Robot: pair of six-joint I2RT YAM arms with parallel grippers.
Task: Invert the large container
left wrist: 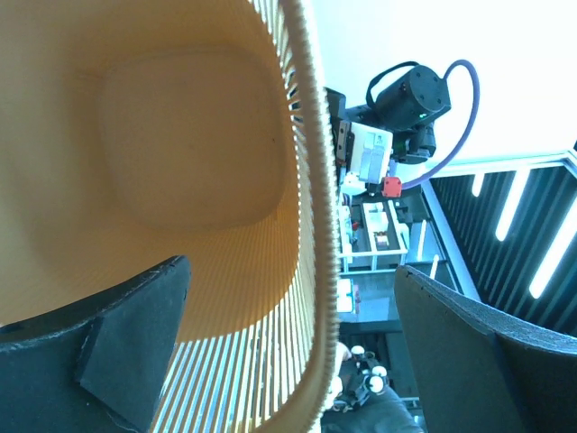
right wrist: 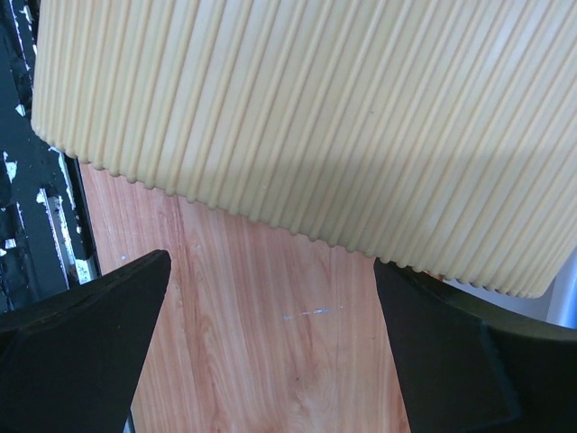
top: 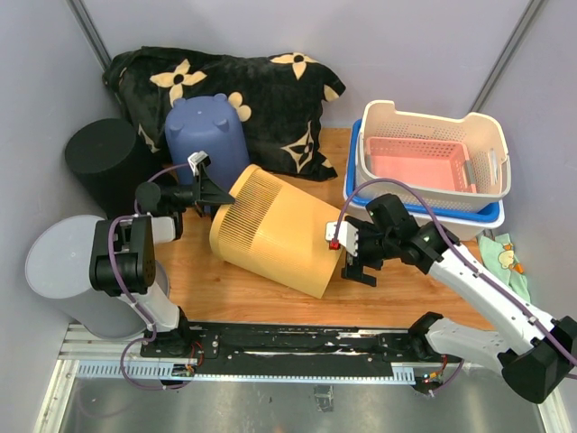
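Note:
The large yellow container [top: 290, 230] lies on its side, its open mouth facing left and its closed end right. At the mouth, my left gripper [top: 223, 200] stands open. In the left wrist view the container's ribbed rim [left wrist: 320, 207] passes between its spread fingers, one on the inner side and one on the outer, without being clamped. My right gripper is open too, close by the closed end. The ribbed wall [right wrist: 297, 117] fills the upper right wrist view, its lower edge near the right fingertip; contact there cannot be told.
A blue stool [top: 207, 135] and a dark cushion [top: 243, 77] stand behind the container. Black [top: 104, 158] and grey [top: 68, 266] bins crowd the left wall. Stacked baskets [top: 433, 149] sit at the back right. Bare wooden tabletop [top: 406, 302] shows in front of them.

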